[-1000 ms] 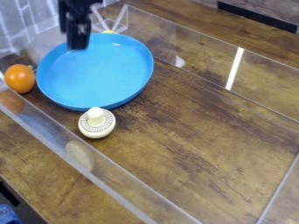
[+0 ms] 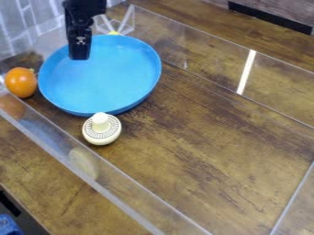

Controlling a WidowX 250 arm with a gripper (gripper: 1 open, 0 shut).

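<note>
My black gripper (image 2: 77,39) hangs at the top left over the back-left edge of a blue bowl (image 2: 98,73), with its fingers pointing down and nothing seen held in it. An orange round object (image 2: 20,84) sits just left of the bowl, and a white round object with a knob on top (image 2: 102,133) sits in front of it.
The wooden surface (image 2: 215,138) is clear to the right, with clear strips along it and a white stripe (image 2: 245,72). Something blue (image 2: 7,223) shows at the bottom left corner.
My gripper has come a little lower. The bowl and the other objects look unmoved.
</note>
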